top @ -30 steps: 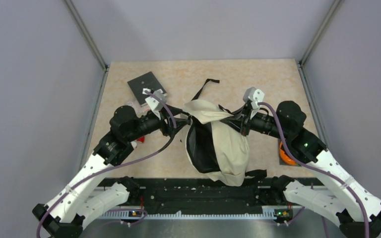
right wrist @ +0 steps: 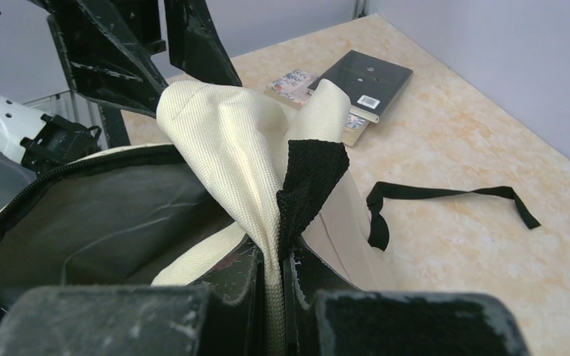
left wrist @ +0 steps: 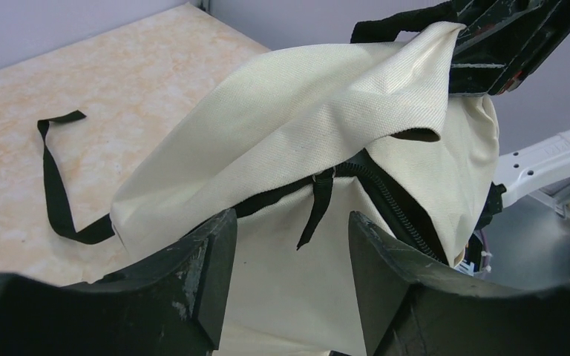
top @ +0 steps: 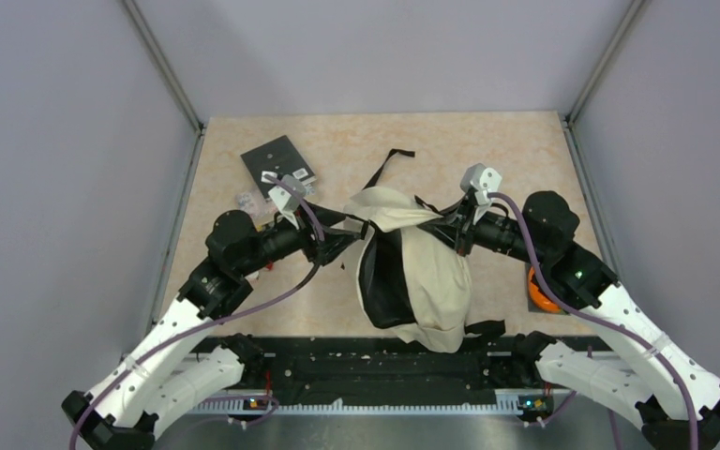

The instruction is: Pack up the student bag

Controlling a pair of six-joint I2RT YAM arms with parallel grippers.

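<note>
A cream canvas bag (top: 436,281) with dark lining hangs unzipped at the middle front of the table (top: 487,141). My right gripper (top: 445,234) is shut on its cream fabric and black strap at the top. My left gripper (top: 342,230) is part open at the bag's left upper side, its fingers empty, facing a short black zipper pull (left wrist: 319,204) below a folded cream flap (left wrist: 341,111).
A dark notebook (top: 272,164) (right wrist: 364,81) lies at back left over patterned books (right wrist: 293,85). An orange object (top: 544,295) is at right behind my arm. A black strap (right wrist: 453,193) trails across the clear back middle.
My left gripper has shifted slightly toward the front and down over the last second. My right gripper and the bag are nearly unchanged.
</note>
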